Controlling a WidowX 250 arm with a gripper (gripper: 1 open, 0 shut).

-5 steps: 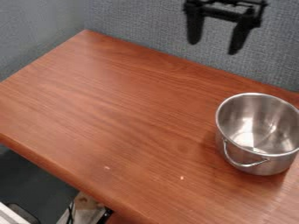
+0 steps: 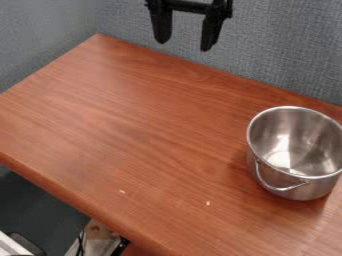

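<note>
A black gripper (image 2: 186,32) hangs at the top centre of the camera view, its two fingers spread open with nothing between them, high up against the grey padded backdrop. A steel pot (image 2: 294,155) with a wire handle stands upright at the right side of the wooden table, below and to the right of the gripper. The pot is empty; light reflects off the steel in the bottom of it.
The left and middle of the table are clear apart from tiny pale specks. Grey padded walls line the back and left. Cables and white equipment sit below the table's front-left corner.
My gripper has moved left along the back, from above the pot's side toward the centre, staying open. The pot has not moved.
</note>
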